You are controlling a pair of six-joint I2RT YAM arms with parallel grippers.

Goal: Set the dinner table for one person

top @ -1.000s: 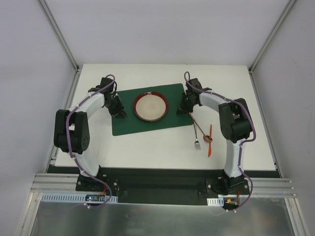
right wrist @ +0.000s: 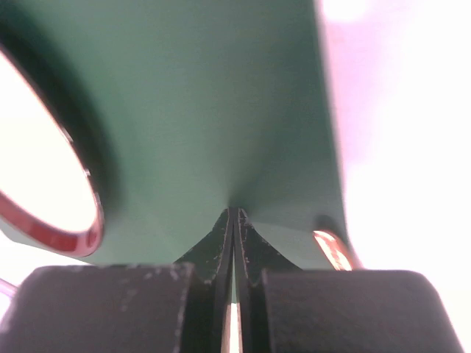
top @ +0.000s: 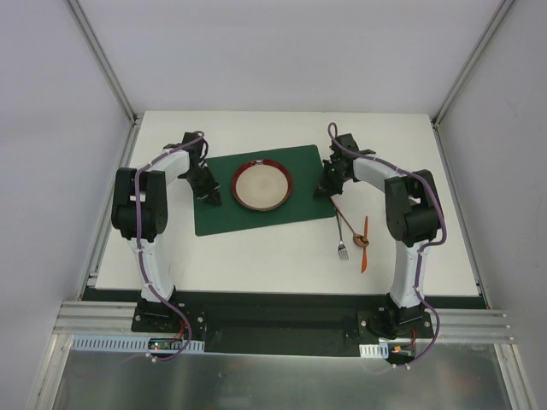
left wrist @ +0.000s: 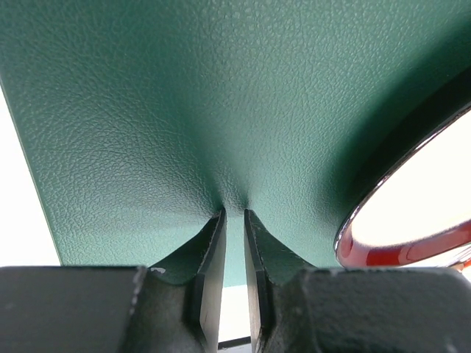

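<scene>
A green placemat lies on the white table, with a red-rimmed plate at its middle. My left gripper is low over the mat's left part, its tips close together; no object shows between them in the left wrist view. My right gripper is shut low over the mat's right part, nothing between its fingers. Right of the mat lie a fork, an orange knife and a wooden spoon, its handle reaching the mat's edge.
The table's front middle and its back strip are clear. Both arms stand at the sides of the mat, and grey walls surround the table.
Over the last second the left arm has shifted slightly to the right, and the right arm slightly to the right as well. The objects have not visibly moved.
</scene>
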